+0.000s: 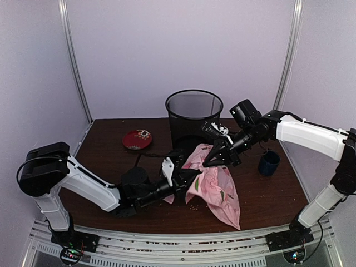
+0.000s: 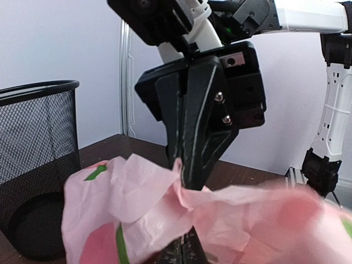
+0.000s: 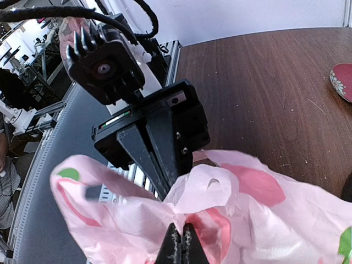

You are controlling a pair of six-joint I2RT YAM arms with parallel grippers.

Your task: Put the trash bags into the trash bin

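A pink trash bag (image 1: pixel 218 194) with green and darker pink patches hangs between both grippers over the table's middle. My right gripper (image 1: pixel 207 161) is shut on the bag; in the left wrist view, a pink fold rises between its fingers. My left gripper (image 1: pixel 197 172) is shut against the bag's left side. Folds cover its fingertips in the right wrist view, and no film shows clearly between them. Behind the grippers stands the black mesh trash bin (image 1: pixel 193 117), upright with its top uncovered; the left wrist view shows its side (image 2: pixel 41 132).
A red plate (image 1: pixel 137 139) with a floral edge lies at the back left. The dark blue mug (image 1: pixel 268 162) stands at the right. Small crumbs (image 1: pixel 194 208) are scattered near the bag. Bare table shows at the front left and front right.
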